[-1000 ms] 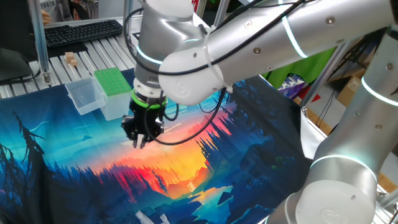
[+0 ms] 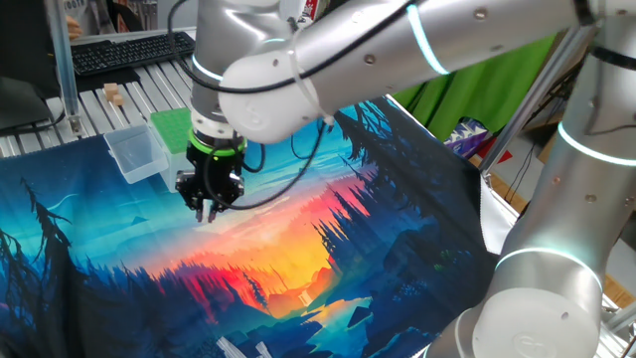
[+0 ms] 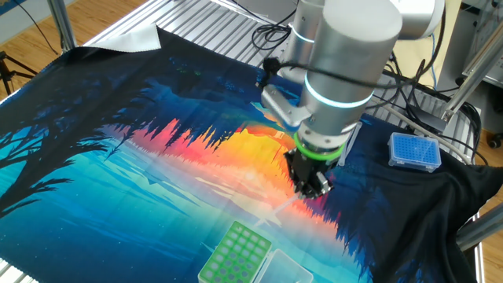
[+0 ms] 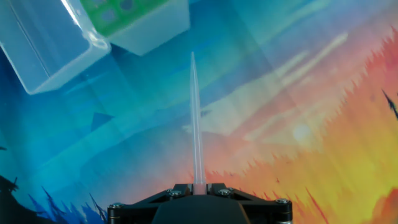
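A clear, slender pipette tip [image 4: 196, 124] juts forward from my gripper, which is shut on its wide end. Its narrow point is free in the air, directed toward the boxes in the wrist view. In exterior view 2 the same tip [image 3: 277, 211] shows as a pale streak slanting away from the dark fingers. A green-topped rack box [image 3: 236, 255] stands with its transparent lid [image 3: 286, 270] open beside it. Exterior view 1 has the gripper [image 2: 206, 215] above the cloth, close to the green box [image 2: 177, 129] but apart from it.
A blue rack box [image 3: 414, 149] sits at the far right of exterior view 2. The printed landscape cloth [image 2: 109, 234] covers the table, largely clear around the gripper. Behind lie a keyboard [image 2: 134, 54] and small wooden blocks [image 2: 113, 94].
Across the last second my gripper has moved left and slightly up in exterior view 1, nearer the green box. The boxes and cloth have stayed in place.
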